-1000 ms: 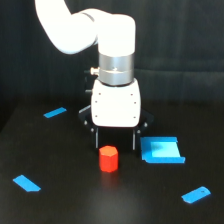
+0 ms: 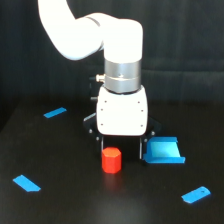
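A red block (image 2: 111, 160) with a hexagonal outline sits on the dark table near the middle of the camera view. My gripper (image 2: 122, 148) comes down from above with its white body just behind and above the block. Its thin dark fingers stand apart, one close to the block's upper left and the other off to the right. Nothing shows clasped between them. Whether a finger touches the block cannot be made out against the dark background. To the right, a blue-edged square (image 2: 164, 141) with a lighter blue inside lies close to the right finger.
Blue strips lie on the table at the far left (image 2: 55, 112), the near left (image 2: 26, 184) and the near right (image 2: 196, 195). The black table in front of the block is clear.
My gripper has shifted to the right and slightly lower in the view. The red block sits a little farther right. The blue square and strips are unmoved.
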